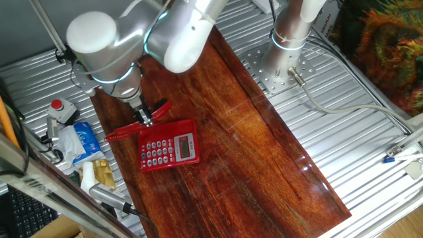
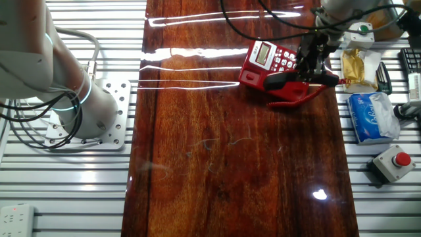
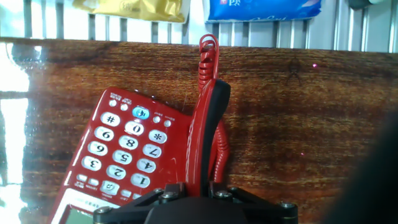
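A red desk telephone [image 1: 166,147] with silver keys and a small display lies on the wooden board. Its red handset [image 1: 122,132] is gripped across the middle by my gripper [image 1: 145,122], which is shut on it. In the wrist view the handset [image 3: 198,143], dark along one side, runs up between the fingertips beside the keypad of the phone [image 3: 127,140]. A coiled red cord [image 3: 208,65] shows past its far end. From exterior view 2, the gripper [image 2: 309,74] partly covers the phone [image 2: 260,69]. Whether the handset touches the phone body cannot be told.
Off the board's edge sit a blue tissue pack [image 2: 373,118], a gold packet [image 2: 358,69] and a grey box with a red button [image 2: 393,163]. Most of the wooden board [image 1: 244,158] is bare. The robot's base [image 1: 281,66] stands on the opposite side.
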